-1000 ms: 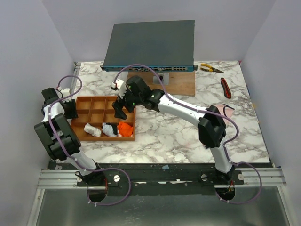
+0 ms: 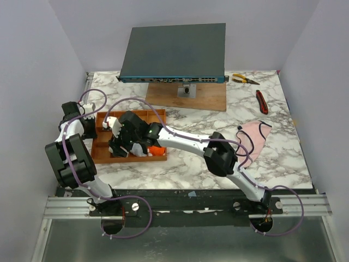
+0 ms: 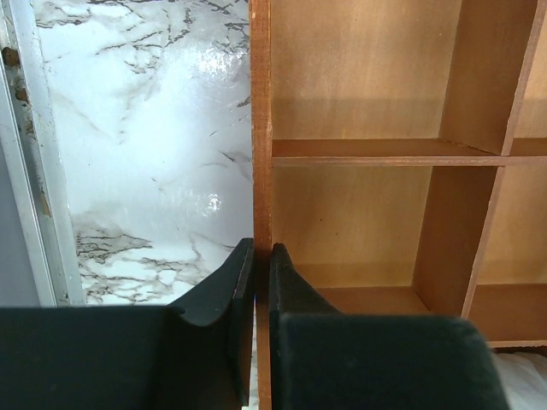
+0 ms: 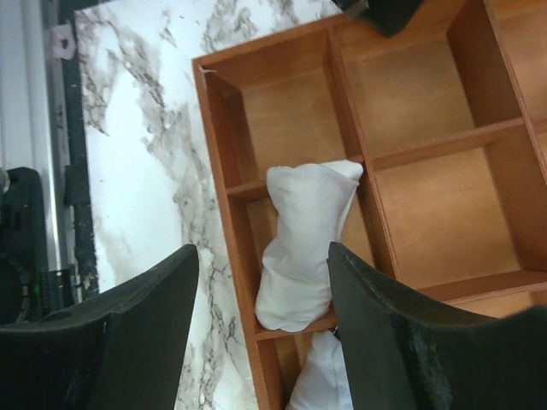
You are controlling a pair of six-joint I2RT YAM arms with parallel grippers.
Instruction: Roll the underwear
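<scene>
My left gripper is shut on the left wall of the brown compartment box (image 3: 261, 102). In the right wrist view, a rolled white garment (image 4: 308, 239) lies in an edge compartment of the box. My right gripper hovers over it, fingers apart and nothing clearly held between them. From above, that garment is mostly hidden by the right gripper (image 2: 121, 148). A grey-white roll (image 2: 139, 150) and an orange one (image 2: 157, 150) sit in the compartments to the right. Spread flat at the table's right is a pink garment with dark edging (image 2: 254, 139).
A large dark rack unit (image 2: 173, 52) on a wooden board (image 2: 215, 97) stands at the back. Pliers (image 2: 245, 79) and a red knife (image 2: 262, 102) lie back right. The marble between box and pink garment is bare, with the right arm crossing above.
The box has shifted slightly to the right along with my left gripper. My right arm has swung left and towards the front, down over the rolled white garment.
</scene>
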